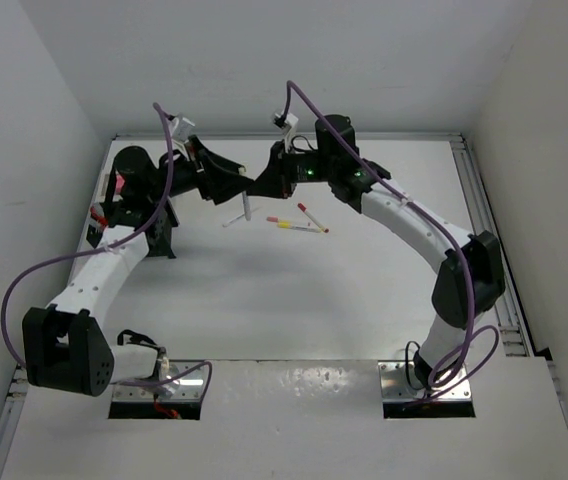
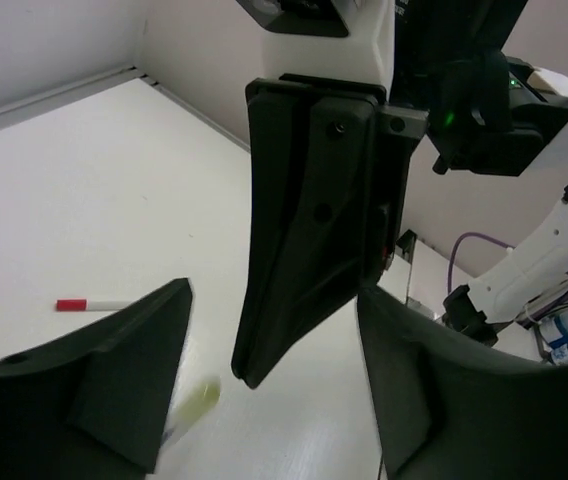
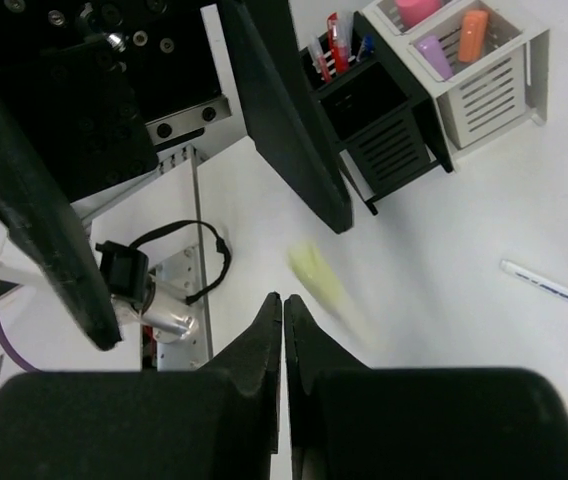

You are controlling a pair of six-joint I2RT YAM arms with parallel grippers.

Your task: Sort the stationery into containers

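Observation:
My right gripper [image 1: 269, 178] is shut with no marker in it; a pale yellow-capped marker [image 1: 247, 205] is falling over the table [image 1: 284, 290], just beyond the fingertips, and looks blurred in the right wrist view [image 3: 319, 275]. My left gripper [image 1: 230, 182] is right up against the right one on the left, fingers apart and empty, the marker falling clear of them; its capped end shows low in the left wrist view [image 2: 196, 405]. Loose markers lie behind: a white one [image 3: 552, 290], two red-capped ones [image 2: 94, 305] and a yellow one [image 1: 299, 227].
At the table's left, partly under the left arm, stand a black organiser [image 3: 389, 145] with pens and a white caddy [image 3: 484, 100] holding pink, purple and orange items. The front and right of the table are clear.

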